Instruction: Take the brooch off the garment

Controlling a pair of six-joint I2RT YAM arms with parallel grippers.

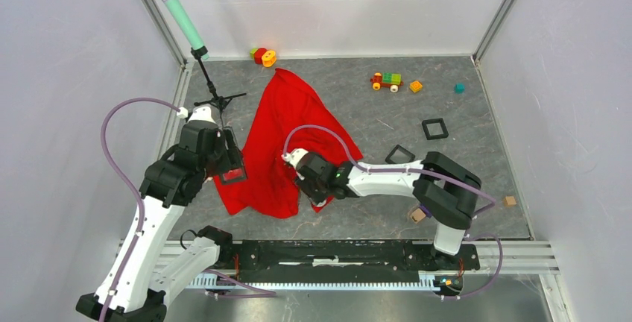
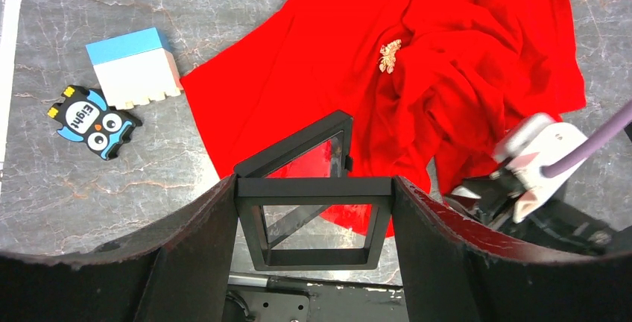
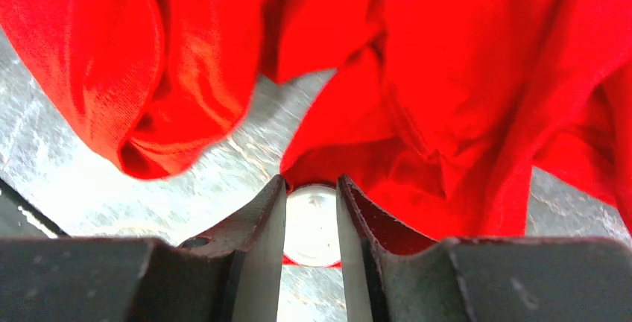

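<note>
The red garment (image 1: 287, 128) lies crumpled across the floor's middle. On it, a small gold brooch (image 2: 389, 56) shows in the left wrist view. A pale round disc (image 3: 312, 225) appears at the garment's near tip, in the gap between my right gripper's (image 3: 311, 184) fingers, which stand a little apart. I cannot tell whether they touch the disc. From above, that gripper (image 1: 307, 186) is low over the garment's near right part. My left gripper is shut on a black frame with a clear pane (image 2: 313, 266), raised over the garment's left side.
A blue-and-white block (image 2: 134, 67) and an owl toy (image 2: 95, 122) lie left of the garment. Black square frames (image 1: 434, 129) and toy blocks (image 1: 416, 86) are scattered on the right. A tripod (image 1: 217, 101) stands at back left. Floor with scattered toys and frames surrounds the garment.
</note>
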